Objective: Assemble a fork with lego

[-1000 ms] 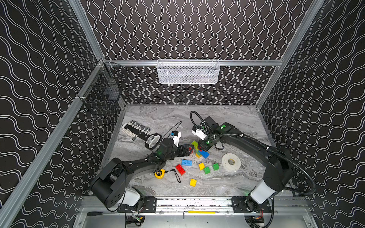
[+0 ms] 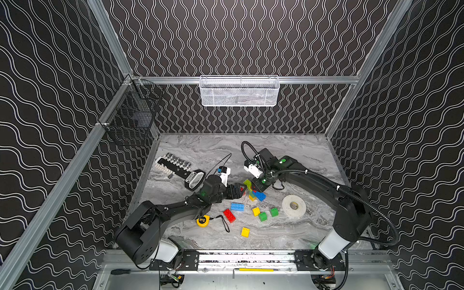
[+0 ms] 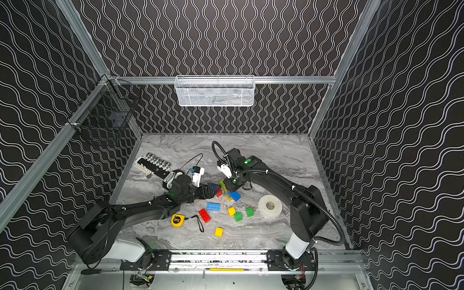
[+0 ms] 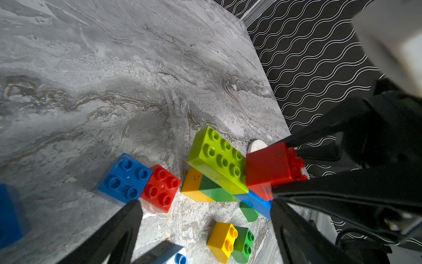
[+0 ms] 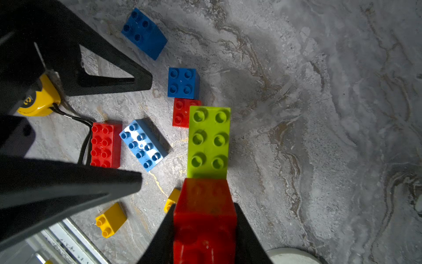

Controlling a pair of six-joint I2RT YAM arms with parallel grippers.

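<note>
My right gripper is shut on a red brick (image 4: 269, 169). That brick meets one end of a lime-green brick (image 5: 208, 141), which has its studs up. Below the lime brick, in the left wrist view, show a yellow brick (image 4: 192, 185), a dark green one (image 4: 216, 190) and a blue one (image 4: 256, 203); how firmly they are joined cannot be told. My left gripper stands open, its fingers wide apart. Ahead of its gap, a dark blue brick (image 4: 125, 179) and a small red brick (image 4: 161, 188) sit side by side on the table.
Loose on the table are a light blue brick (image 5: 143, 144), a long red brick (image 5: 106, 145), another dark blue brick (image 5: 144, 33), and a yellow brick (image 2: 245, 232). A tape measure (image 2: 203, 221) lies front left, a white tape roll (image 2: 293, 206) right. The back table area is clear except for a rack of metal pieces at the left.
The right arm has shifted only very slightly. My left arm and the loose bricks look unmoved.
</note>
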